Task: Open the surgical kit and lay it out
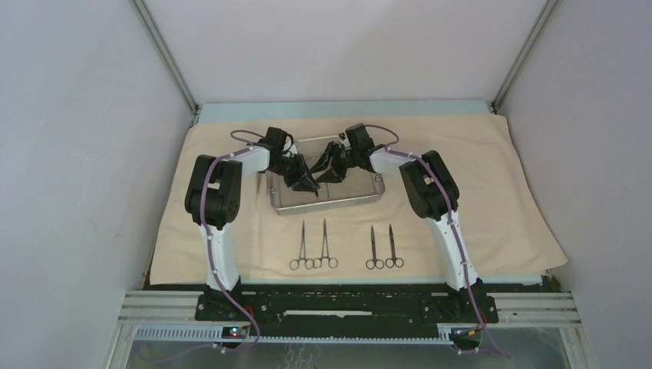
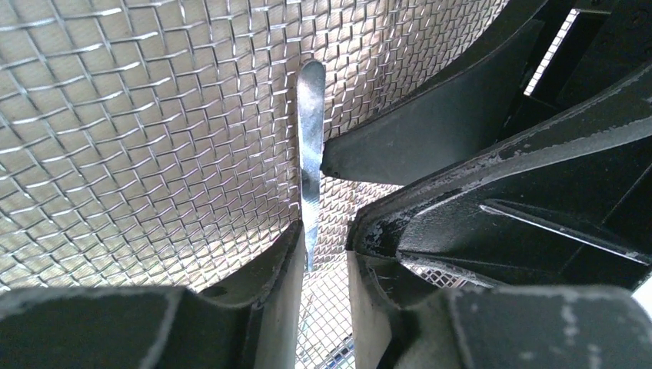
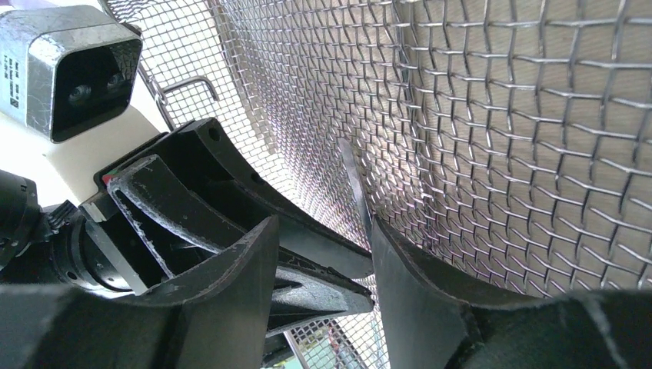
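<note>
A flat, narrow metal tool [image 2: 311, 115] lies on or just above the wire mesh tray [image 1: 327, 206]. My left gripper is part open, its fingers on either side of the tool's lower end with a gap showing. From the other side, my right gripper reaches in with its fingers wide apart. The same tool [image 3: 354, 177] runs down to its inner finger; whether they touch is hard to tell. From above, only a short dark end of the tool [image 1: 316, 192] shows, below the left fingertips. Both grippers sit close together over the tray.
Two ring-handled clamps [image 1: 325, 244] and two scissors [image 1: 374, 247] lie in a row on the cloth [image 1: 484, 200] before the tray. A thin tool [image 1: 259, 183] lies left of it. The cloth is clear at far right.
</note>
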